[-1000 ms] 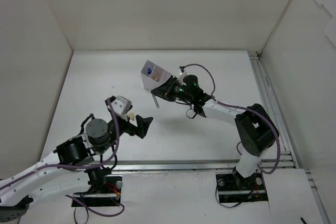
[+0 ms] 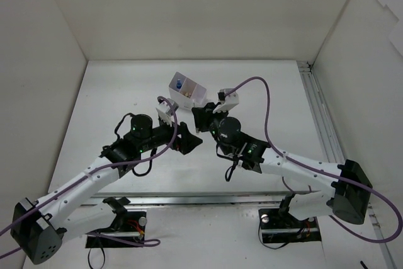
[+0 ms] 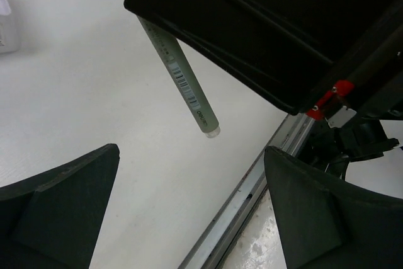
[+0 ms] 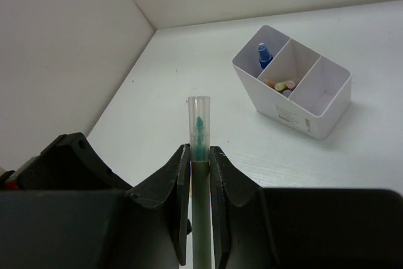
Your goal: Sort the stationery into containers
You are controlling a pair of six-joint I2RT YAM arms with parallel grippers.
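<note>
My right gripper (image 2: 200, 118) is shut on a green marker (image 4: 200, 218), held upright in the right wrist view with its clear cap end above the fingertips. In the left wrist view the marker (image 3: 182, 83) slants down past the right gripper's dark finger. My left gripper is open below it, nothing between its fingers. The white three-compartment organizer (image 4: 283, 111) stands behind on the table, a blue item (image 4: 264, 55) in its left compartment and several short pieces (image 4: 282, 85) in the middle one; the right compartment looks empty.
The white table (image 2: 107, 105) is largely clear around the organizer. Walls enclose it at the back and sides, and a metal rail (image 2: 220, 200) runs along the front edge.
My left arm has moved to the right and toward the back, closer to the marker. The right gripper has come round with the marker to face it, the two now close together.
</note>
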